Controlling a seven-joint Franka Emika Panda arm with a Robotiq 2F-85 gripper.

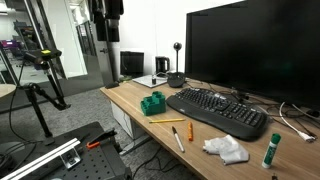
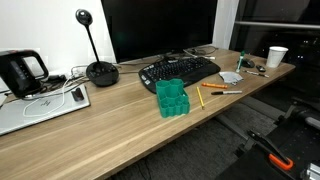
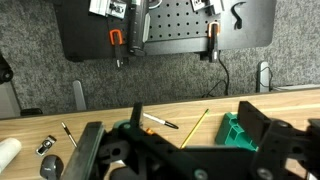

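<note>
My gripper is open above the desk's front edge, and no object shows between its dark fingers in the wrist view. Part of the raised arm shows at upper left in exterior view 1. On the desk stands a green compartmented holder; in the wrist view the right finger partly covers it. Near it lies a yellow pencil. An orange object and a slim pen lie farther right. A crumpled white cloth rests near the front edge, with a green cylinder upright beyond it.
A black keyboard lies before the large monitor. A white cup stands at the far end in exterior view 2. Bare desk stretches left of the green holder. Cables run behind the keyboard.
</note>
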